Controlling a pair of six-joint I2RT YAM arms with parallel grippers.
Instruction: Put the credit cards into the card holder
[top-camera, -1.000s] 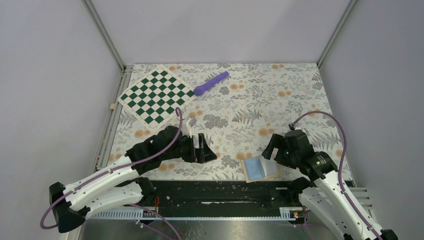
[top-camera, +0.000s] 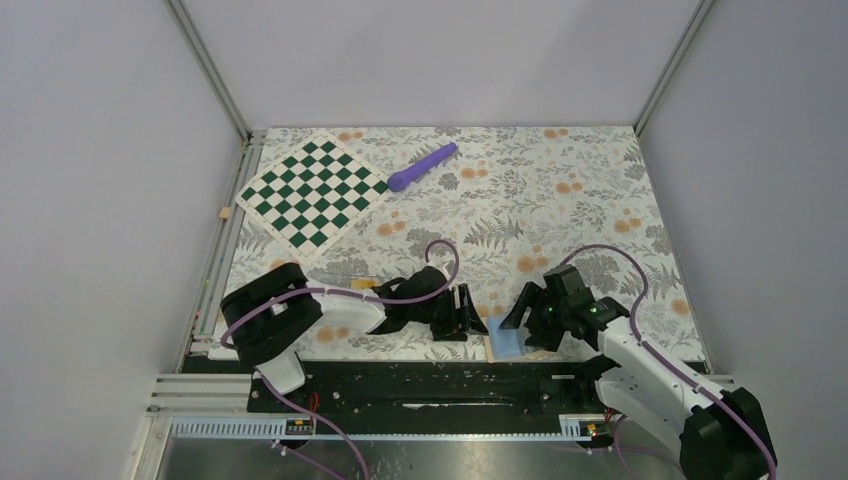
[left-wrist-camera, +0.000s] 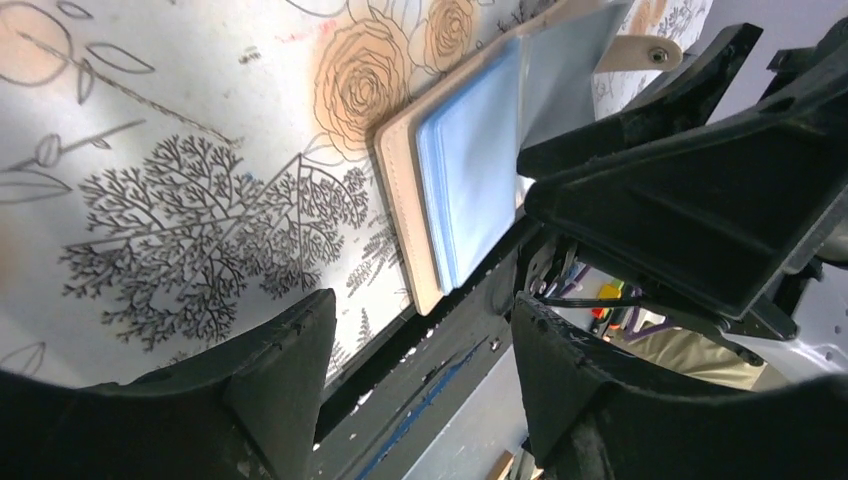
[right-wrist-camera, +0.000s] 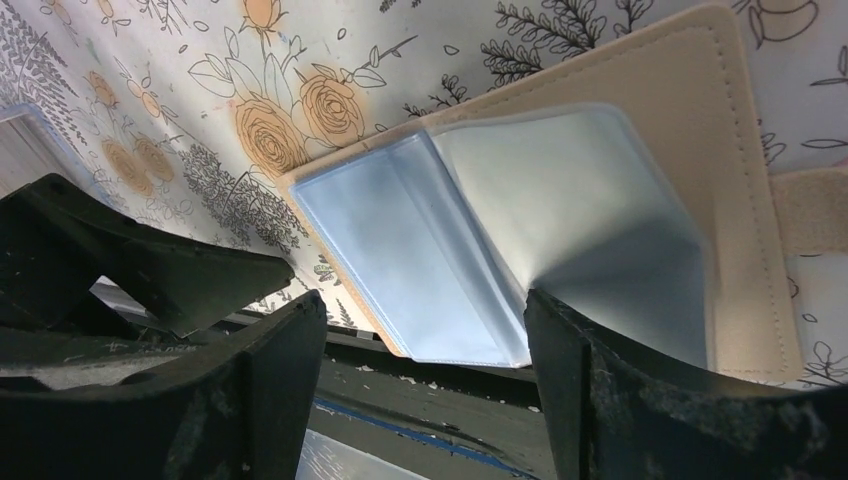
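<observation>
The beige card holder (right-wrist-camera: 735, 250) lies open at the front edge of the table, with blue and clear sleeves (right-wrist-camera: 400, 250) on it; no cards can be made out. My left gripper is at the holder's left edge, fingers apart with nothing between them. My right gripper is low over the sleeves, fingers apart on either side of the blue part, one near the clear sleeve; whether it touches is unclear.
A green-and-white checkered mat (top-camera: 310, 192) and a purple cylinder (top-camera: 422, 168) lie toward the back. The back right of the patterned table is clear. The two grippers are close together.
My left gripper has moved right and toward the holder. My right gripper has moved left and down onto the holder, now covering part of it in the top view.
</observation>
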